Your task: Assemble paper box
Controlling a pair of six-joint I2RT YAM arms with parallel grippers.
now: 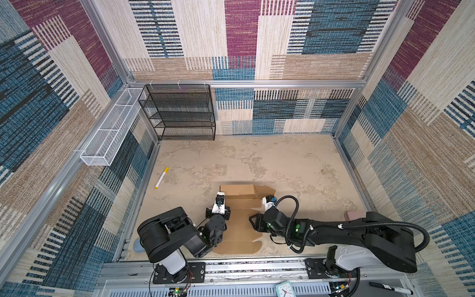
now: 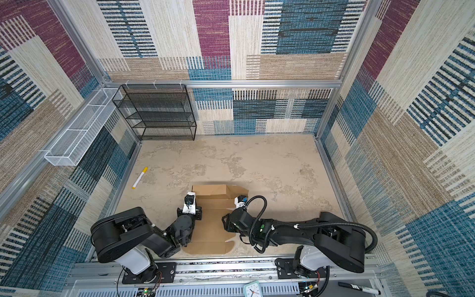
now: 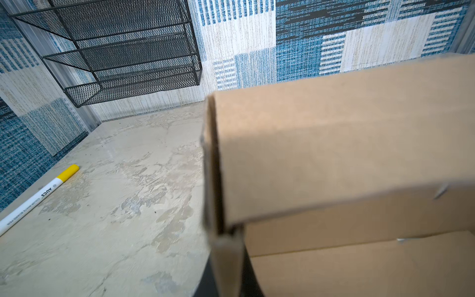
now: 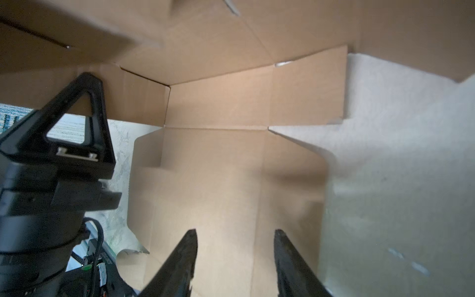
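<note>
The brown cardboard box (image 1: 240, 225) lies partly folded at the front middle of the table, its front end flat. At the far end the wall (image 3: 346, 143) stands folded up. My left gripper is at that wall's left end, shut on a thin cardboard edge. Over the box's right side, my right gripper is open, nothing between its fingers. Below it the right wrist view shows the flat base panel (image 4: 212, 163) and a side flap (image 4: 309, 89). The left arm (image 4: 54, 183) appears at the left of that view.
A yellow-capped white marker (image 1: 161, 177) lies on the table's left. The black mesh rack (image 1: 180, 113) hangs on the back wall at the left, and a white wire basket (image 1: 112, 131) hangs along the left wall. Bare table (image 1: 277, 158) stretches behind the box and to its right.
</note>
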